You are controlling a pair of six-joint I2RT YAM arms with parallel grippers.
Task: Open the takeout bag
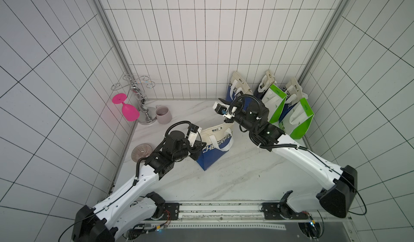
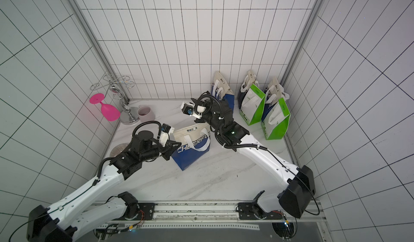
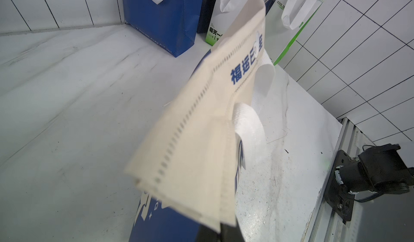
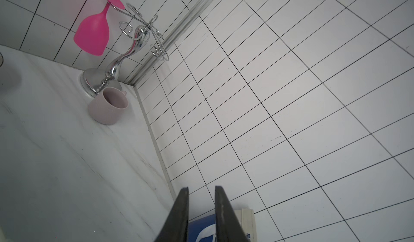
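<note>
The blue and cream takeout bag (image 1: 212, 156) stands on the table between my arms. Its cream upper part (image 3: 194, 142) fills the middle of the left wrist view, the top edges lying close together, with a white handle (image 3: 250, 127) hanging on one side. My left gripper is shut on the bag's cream edge at the bottom of that view. Above and behind the bag hangs my right gripper, its fingers (image 4: 182, 207) apart and only background showing between them.
Several blue and green-white bags (image 1: 297, 117) stand at the back right. A pink mug (image 1: 163, 114), a metal rack with a pink goblet (image 1: 129, 111) and a round glass dish (image 1: 141, 151) are at the left. The front right of the table is clear.
</note>
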